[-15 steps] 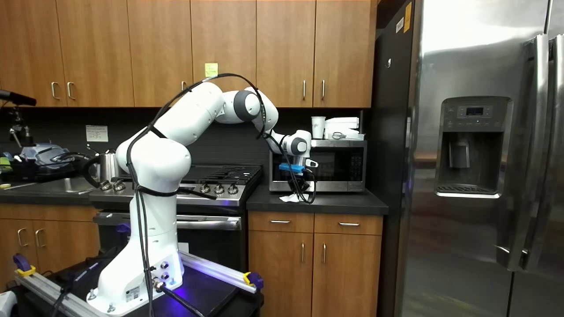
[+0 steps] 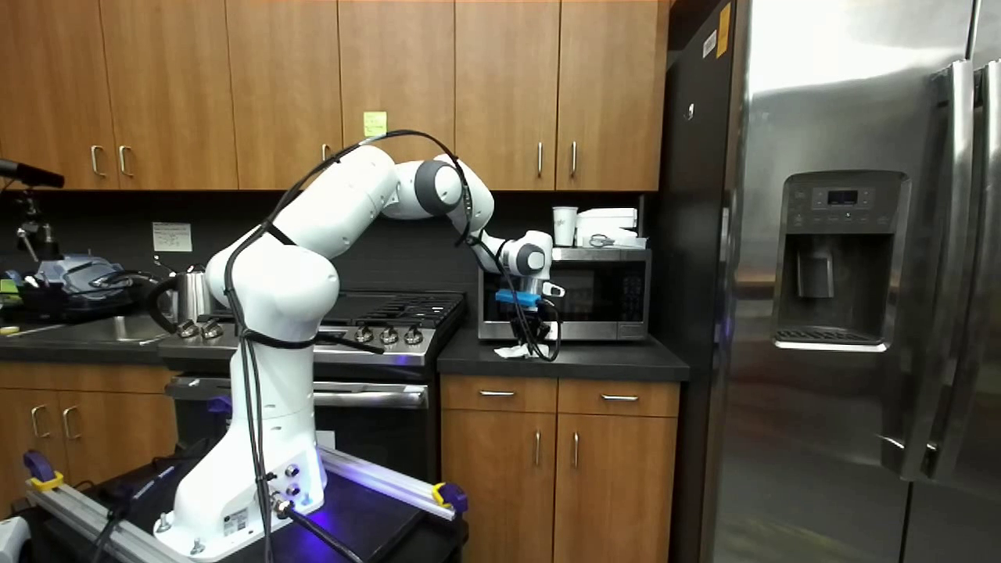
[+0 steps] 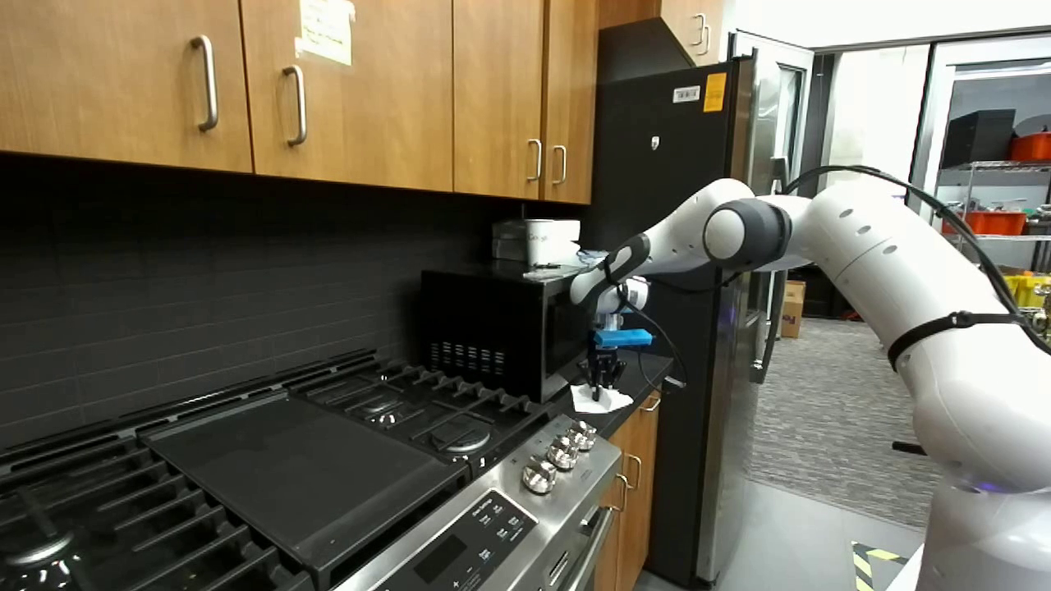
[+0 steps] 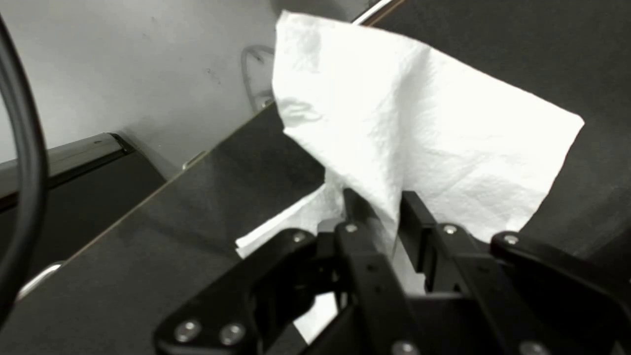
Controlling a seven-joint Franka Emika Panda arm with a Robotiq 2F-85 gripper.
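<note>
A crumpled white paper napkin (image 4: pixel 467 148) lies on the dark counter in front of the microwave, its far corner reaching toward the counter's edge in the wrist view. My gripper points down at it, fingers part way apart, with a raised fold of the paper standing between them. One finger (image 4: pixel 417 216) is to the right of the fold; the other is partly covered by paper. No firm pinch can be made out. From outside, the napkin (image 3: pixel 598 399) shows as a white patch under the gripper (image 3: pixel 598 382).
A microwave (image 2: pixel 600 291) stands right behind the gripper, with white containers (image 2: pixel 607 224) on top. The stove (image 3: pixel 414 423) is to the left and the fridge (image 2: pixel 844 394) to the right. Dark cable (image 4: pixel 26 154) hangs along the wrist. The counter (image 2: pixel 638 356) is bare to the right.
The arm stands in the same place as about a second ago. At most, the napkin's white outline under the gripper differs slightly.
</note>
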